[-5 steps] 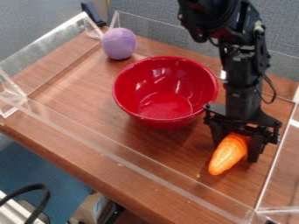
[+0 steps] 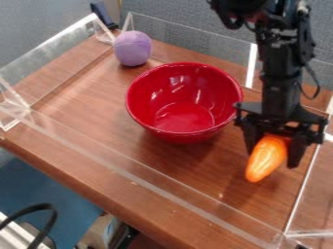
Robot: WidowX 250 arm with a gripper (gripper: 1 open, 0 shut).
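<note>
My black gripper [image 2: 279, 136] hangs at the right of the wooden table, shut around the upper end of an orange carrot-like object [image 2: 266, 160], whose lower part points down toward the front. A red bowl [image 2: 182, 117] sits to the left of the gripper, near the middle of the table. The fingertips are partly hidden against the dark wrist and the orange object.
A purple ball [image 2: 131, 48] rests at the back left. Clear plastic walls [image 2: 15, 102] line the table's edges. The front left of the wooden surface is bare.
My gripper and the orange object have risen and shifted slightly right and toward the back. The bowl and ball have stayed put.
</note>
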